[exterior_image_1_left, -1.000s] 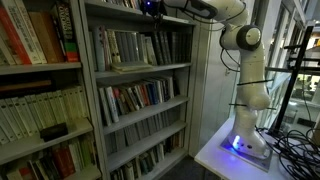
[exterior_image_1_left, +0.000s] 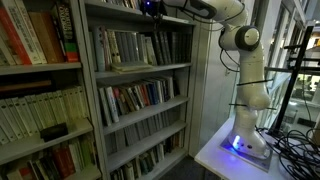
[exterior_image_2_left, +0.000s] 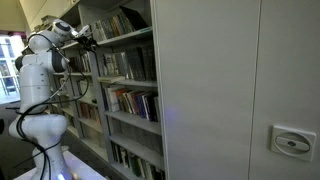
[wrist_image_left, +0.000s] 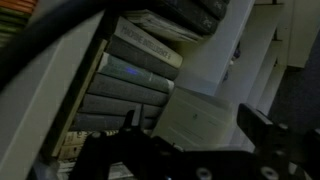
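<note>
My gripper stands open in the wrist view, its two dark fingers spread apart with nothing held between them. Ahead of it, a row of dark grey books (wrist_image_left: 125, 90) fills a shelf. A pale, flat object (wrist_image_left: 197, 122) shows beyond the gap between the fingers; I cannot tell what it is. From the first exterior view, the gripper (exterior_image_1_left: 155, 12) is a dark shape high up by the top shelves, partly cut by the frame's edge. The second exterior view has the gripper (exterior_image_2_left: 88, 43) beside the upper shelves at the left.
A tall grey bookcase (exterior_image_1_left: 97, 92) holds several rows of books, with some gaps along its shelves. The arm base (exterior_image_1_left: 252, 145) stands on a white table (exterior_image_1_left: 215, 160). Loose black cables (exterior_image_1_left: 295, 150) lie beside it. A broad plain panel (exterior_image_2_left: 210, 100) borders the shelves.
</note>
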